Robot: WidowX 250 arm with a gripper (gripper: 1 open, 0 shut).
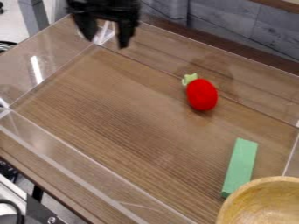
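Note:
At the top left of the camera view the dark, blurred arm and gripper [103, 26] hang over the wooden table [117, 114]. The gripper is open. A red strawberry-like object [201, 94] with a light green top lies right of centre, well apart from the gripper.
A green bar [239, 166] lies at the lower right, above a yellow bowl [260, 206] at the corner. A grey back wall [257, 17] edges the table at top right. The middle and left of the table are clear.

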